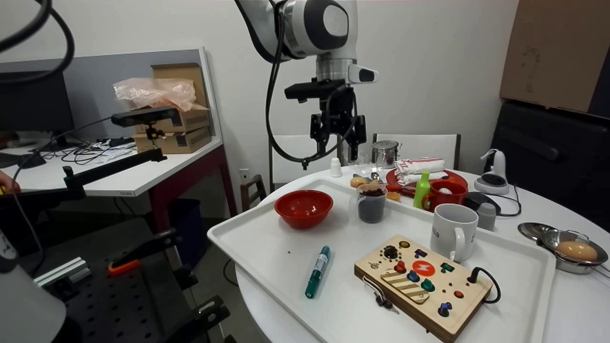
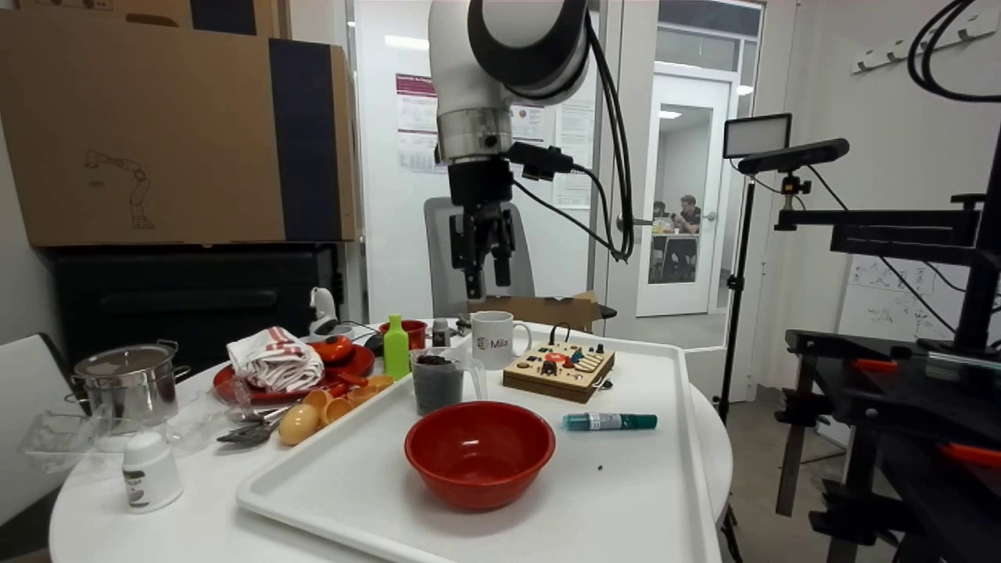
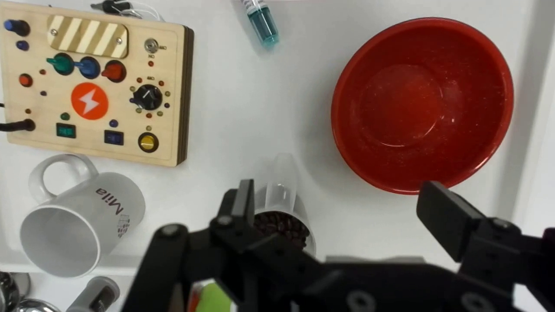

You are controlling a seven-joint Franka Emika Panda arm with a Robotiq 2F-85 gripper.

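My gripper (image 1: 344, 153) is open with nothing between its fingers, high above the far side of the tray (image 1: 260, 264). In exterior view 2 the gripper (image 2: 489, 281) hangs above the cup and mug. Dark beans fill a clear handled cup (image 1: 371, 206), partly covered by a finger (image 3: 239, 200) in the wrist view. An empty red bowl (image 3: 422, 106) sits beside that cup. Upright on the tray are a white mug (image 1: 454, 228) and, lying flat, a wooden switch box (image 1: 423, 286). A green marker (image 1: 318, 271) lies apart on bare tray.
Behind the tray stand a green bottle (image 1: 421, 189), a red cup (image 1: 445, 194), a red plate with a towel (image 1: 421, 166) and a metal pot (image 1: 384, 154). Strainers holding an egg (image 1: 577, 249) lie at the right. Free tray surface surrounds the marker.
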